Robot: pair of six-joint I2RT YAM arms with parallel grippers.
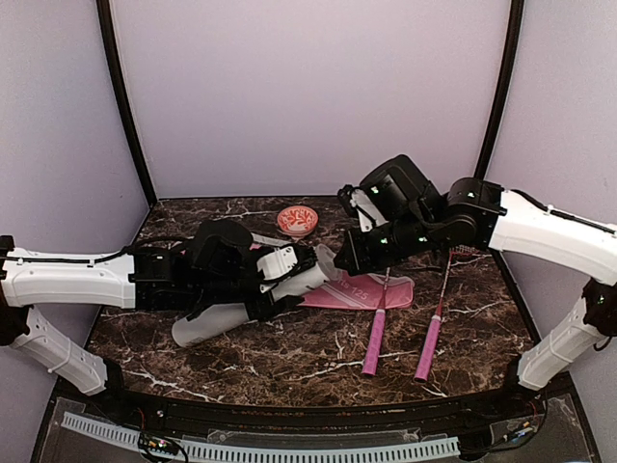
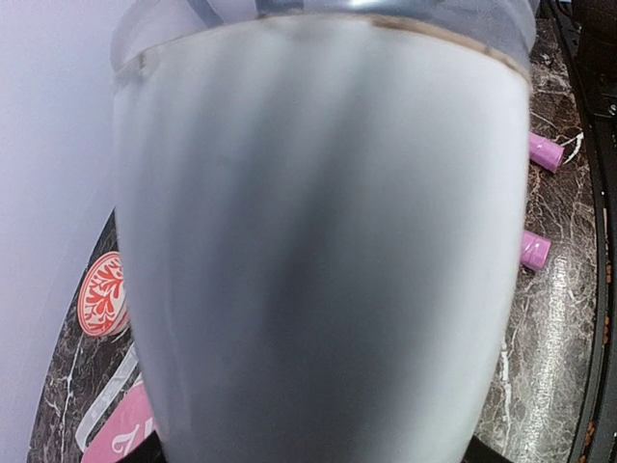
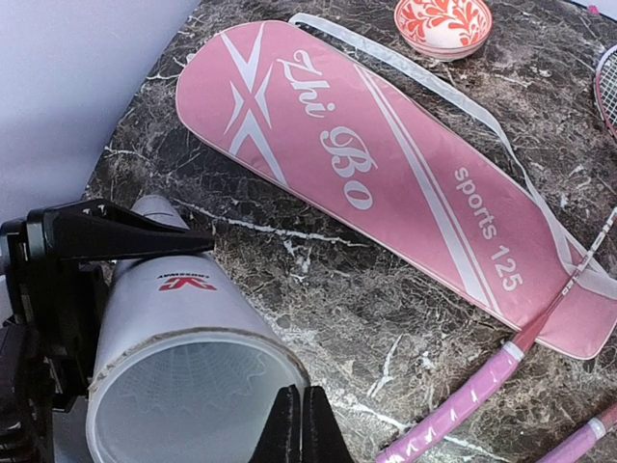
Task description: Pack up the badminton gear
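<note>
A long white shuttlecock tube (image 1: 206,324) lies slanted across my left gripper (image 1: 275,286), which is shut around it near the mouth. In the left wrist view the tube (image 2: 318,241) fills most of the picture. Its round mouth (image 3: 193,400), covered by a clear plastic lid, faces my right wrist camera, and a faint net-like pattern shows inside. Right at the rim stands my right gripper, its fingers together with nothing visible between them; whether they touch the rim, I cannot tell. A pink racket bag (image 3: 386,164) lies flat behind. Two rackets with pink handles (image 1: 374,342) (image 1: 429,349) rest on the right.
A red-and-white patterned bowl (image 1: 297,220) sits at the back of the dark marbled table (image 1: 289,362). The bag's white strap (image 3: 424,82) runs along its far edge. Front middle of the table is clear.
</note>
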